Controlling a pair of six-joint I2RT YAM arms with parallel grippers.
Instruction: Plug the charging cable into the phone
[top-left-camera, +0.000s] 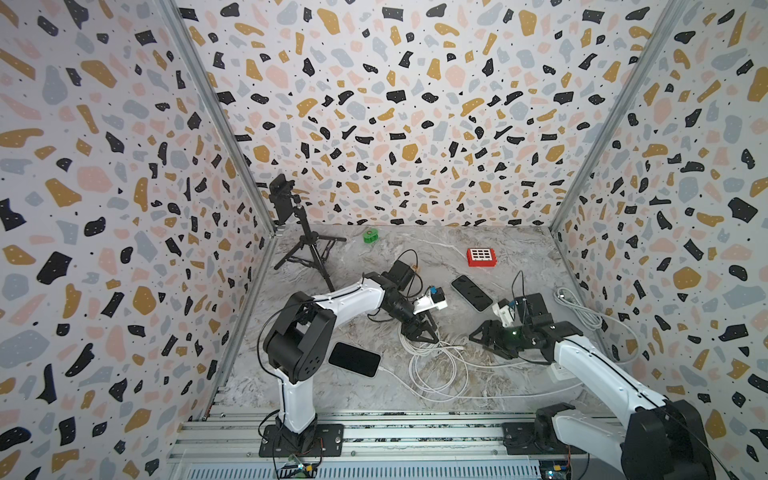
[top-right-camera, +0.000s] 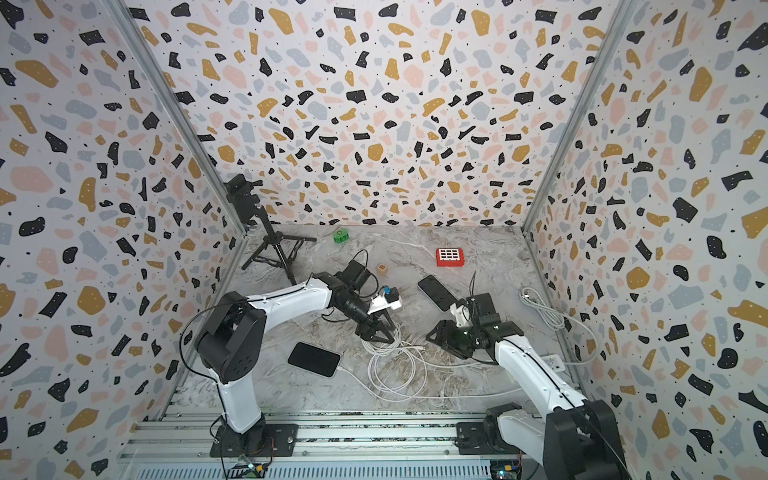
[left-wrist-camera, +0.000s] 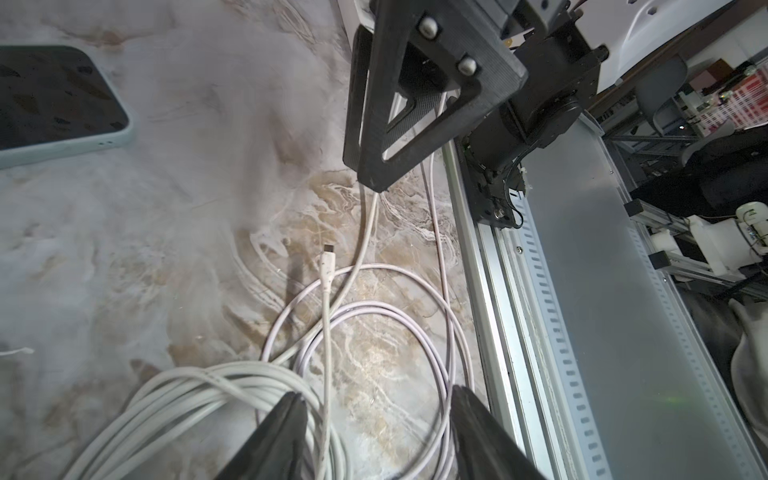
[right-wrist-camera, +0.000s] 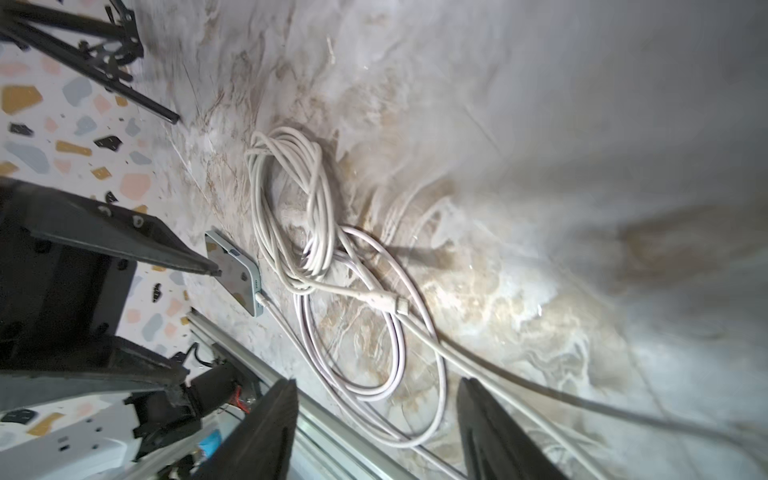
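The charging cable (left-wrist-camera: 326, 344) has a white connector (left-wrist-camera: 328, 268) whose bare metal tip shows in the left wrist view; in the right wrist view the connector (right-wrist-camera: 388, 302) lies across the cable loops. A dark-screened phone (top-left-camera: 472, 293) lies behind the grippers, its pale blue case edge visible in the left wrist view. Another phone (top-left-camera: 354, 359), front left, has a cable at its end. My left gripper (top-left-camera: 427, 331) is open above the coil, nothing between its fingers. To the connector's right, my right gripper (top-left-camera: 485, 339) stands open and empty over the table.
A red box (top-left-camera: 481, 257) and a green object (top-left-camera: 370, 235) sit at the back. A black tripod (top-left-camera: 310, 240) stands back left. Further cable loops (top-left-camera: 577, 308) lie at the right, and a white power block (top-right-camera: 552, 362) is partly behind the right arm.
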